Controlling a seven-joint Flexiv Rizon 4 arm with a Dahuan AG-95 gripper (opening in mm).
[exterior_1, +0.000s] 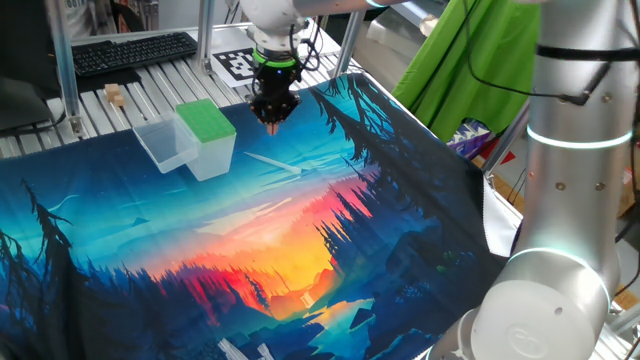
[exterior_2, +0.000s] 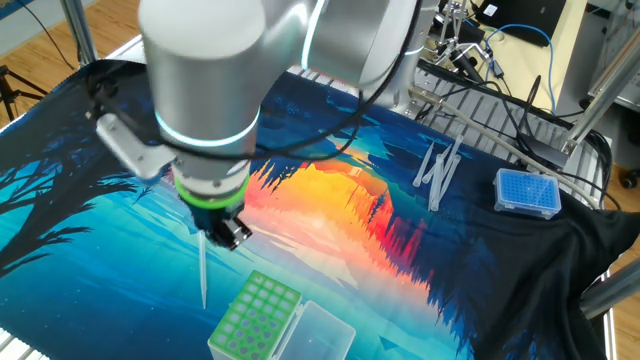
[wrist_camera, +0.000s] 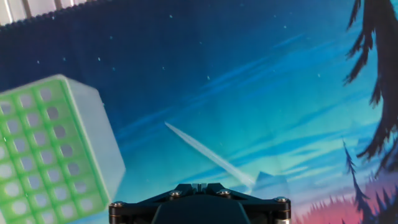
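A slim, pale, tapered tube lies alone on the printed cloth, its narrow end toward the upper left in the wrist view; it also shows in exterior view 1 as a thin tube. Beside it stands a translucent box with a green perforated top, its clear lid hanging open. My gripper hangs above the cloth, pointing down, apart from both tube and box. In the wrist view, the gripper is shut, with nothing showing between its fingers. The tube's thick end lies close to the gripper's outline there.
Several similar pale tubes lie in a loose group across the cloth, near a clear box with a blue rack. A keyboard and a small wooden piece sit beyond the cloth. Its middle is clear.
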